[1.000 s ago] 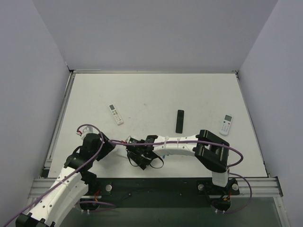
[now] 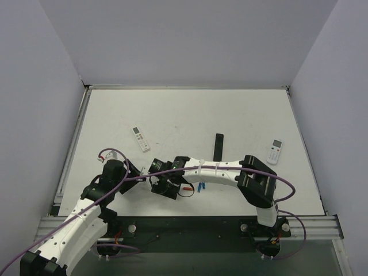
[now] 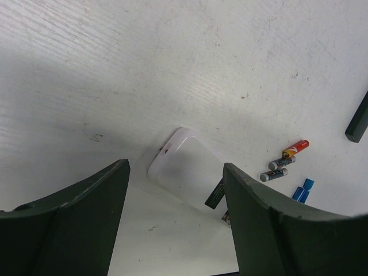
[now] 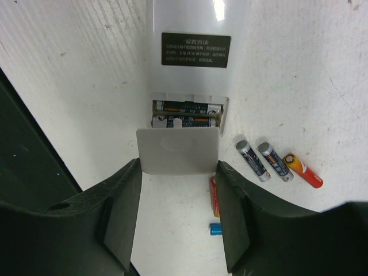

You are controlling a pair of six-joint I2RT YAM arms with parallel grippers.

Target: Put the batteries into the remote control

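Observation:
A white remote control point(image 4: 192, 75) lies back side up, with two batteries point(image 4: 184, 115) side by side in its uncovered compartment. Its white battery cover point(image 4: 178, 150) is between the fingers of my right gripper, which is shut on it just below the compartment's edge. In the left wrist view, the remote point(image 3: 192, 169) lies beyond my left gripper, partly behind its right finger. That gripper is open and empty. From the top, both grippers come close together over the remote's area, and the arms hide most of it.
Several loose batteries point(image 4: 277, 163) lie on the table beside the remote, some grey, some orange, some blue. A black remote point(image 2: 218, 147) and two white ones point(image 2: 140, 139) point(image 2: 275, 152) lie farther out. The back of the table is clear.
My right gripper has shifted slightly left and toward the back in the top view, and its arm has swung a little. The left arm has moved slightly.

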